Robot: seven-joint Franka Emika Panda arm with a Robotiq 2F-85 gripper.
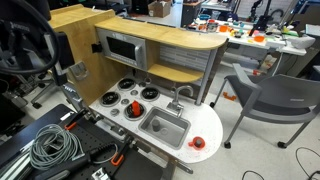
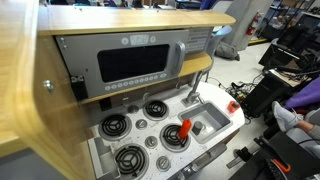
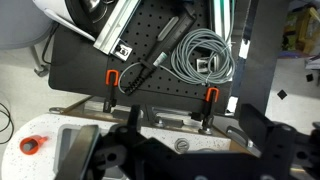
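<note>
In the wrist view my gripper is open, its dark fingers set wide apart with nothing between them. Exterior view 1 has the black arm point(image 1: 30, 45) raised at the left, clear of the toy kitchen. An upright red object point(image 2: 185, 129) is on the stove. On the white counter right of the sink point(image 1: 176, 130) lies a round red item point(image 1: 198, 142), also visible at the left of the wrist view. A small grey cup-like thing point(image 2: 197, 127) is in the sink.
A microwave point(image 2: 130, 60) hangs under a wooden shelf behind the stove. Coiled grey cable point(image 3: 203, 55) and orange-handled clamps point(image 3: 112, 77) occupy the black table in front. To the right, a grey chair point(image 1: 270, 95) stands on open floor.
</note>
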